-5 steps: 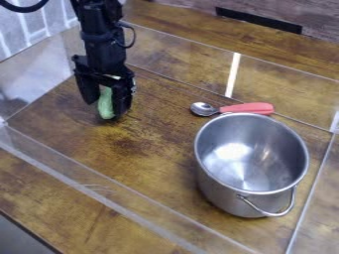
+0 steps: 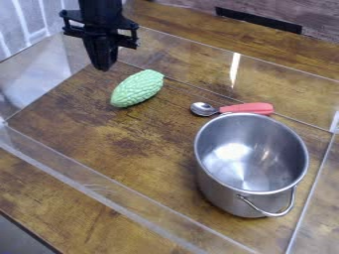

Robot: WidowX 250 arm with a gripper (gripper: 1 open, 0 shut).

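Note:
My black gripper (image 2: 99,48) is raised at the top left, above and behind a light green, textured oblong object (image 2: 137,88) that lies on the wooden surface. The two are apart. The gripper's fingers point down, and I cannot tell how far apart they stand; nothing green is in it.
A spoon with a red handle (image 2: 244,108) lies to the right of the green object. A large steel pot (image 2: 249,164) stands at the lower right. Clear plastic walls border the area, and the wooden surface at the lower left is bare.
My gripper has risen up and away from the green object, which now lies fully in view, turned diagonally and a little right of where it was under the gripper.

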